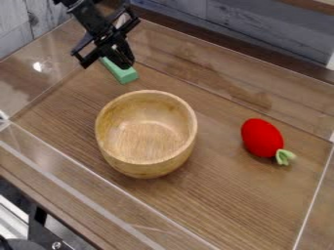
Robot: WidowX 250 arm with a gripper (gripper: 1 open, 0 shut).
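Note:
My black gripper [102,44] is at the upper left, just above and behind a green block [120,72] that lies on the wooden table. The block appears free of the fingers; whether they are open or shut is hard to tell. A round wooden bowl [146,132] stands empty in the middle, in front of the block.
A red object with a pale green tip [263,138], like a strawberry or radish, lies at the right. The table [235,59] is clear at the back right and in the front.

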